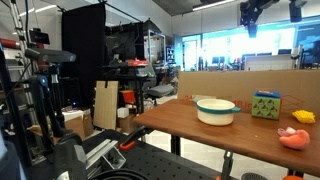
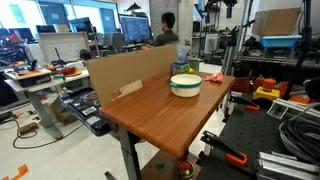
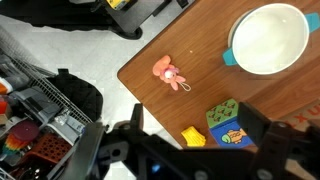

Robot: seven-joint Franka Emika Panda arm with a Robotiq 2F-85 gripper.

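Observation:
A white bowl with teal handles [image 1: 216,117] sits on the wooden table, and the wrist view shows the empty bowl [image 3: 271,38] at upper right. The pink soft toy [image 1: 294,139] lies near the table's right end; in the wrist view the pink toy [image 3: 168,70] is near the middle. A green and blue box [image 1: 266,107] stands behind it. Beside the box is a small yellow object [image 3: 193,137]. High over the table, my gripper is open, its dark fingers wide apart with nothing held.
A cardboard panel [image 2: 130,72] stands along the table's back edge. The near stretch of the table [image 2: 160,120] is bare. Off the table's edge lie black cables [image 2: 292,130] and an orange-handled clamp [image 2: 236,158].

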